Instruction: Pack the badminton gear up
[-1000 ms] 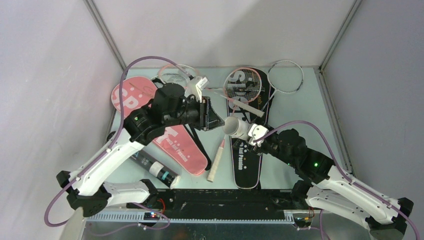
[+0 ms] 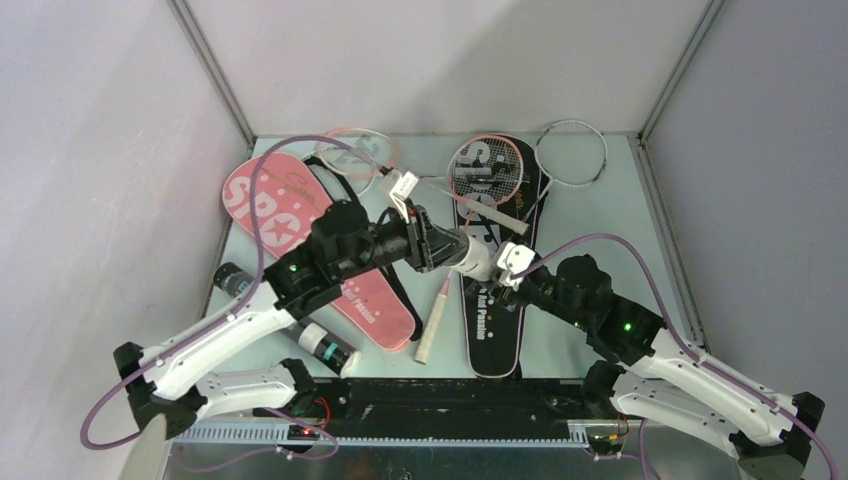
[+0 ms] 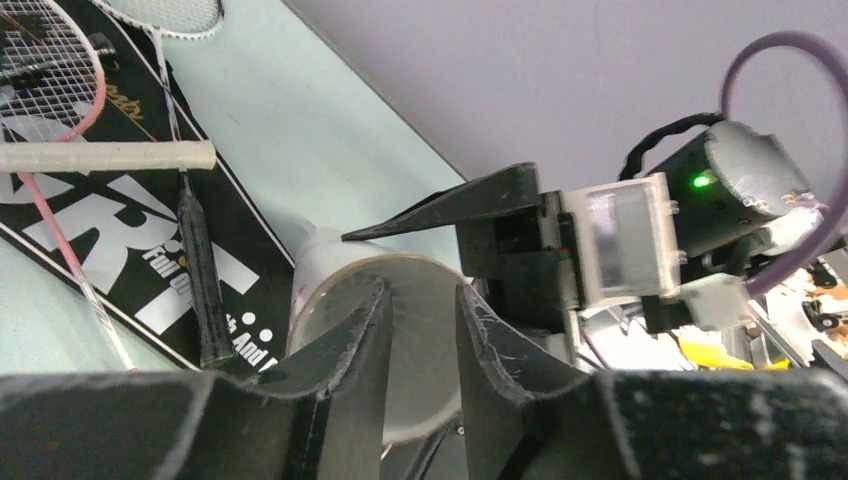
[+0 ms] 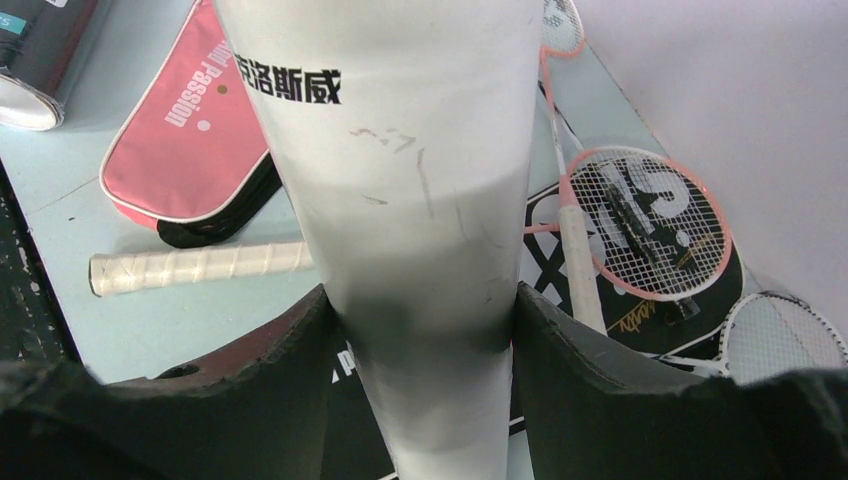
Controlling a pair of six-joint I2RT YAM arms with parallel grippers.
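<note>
A white shuttlecock tube (image 4: 420, 130) is held by my right gripper, shut on it. My left gripper is at the tube's open round end (image 2: 472, 258), fingers part open in front of it; whether they touch is unclear. Below lie a black racket bag (image 2: 490, 335) with rackets on it, a pink bag (image 2: 370, 305) at the left, and several rackets, including a white-rimmed one (image 2: 570, 183) at the back right.
A dark tube lies at the front left, partly under the left arm. A pink racket's grip (image 2: 432, 325) lies between the bags. Bare table shows at the right. Walls bound the back and sides.
My left gripper came to the right onto the white tube's end over the last second. The right gripper and tube moved a little to the left and up.
</note>
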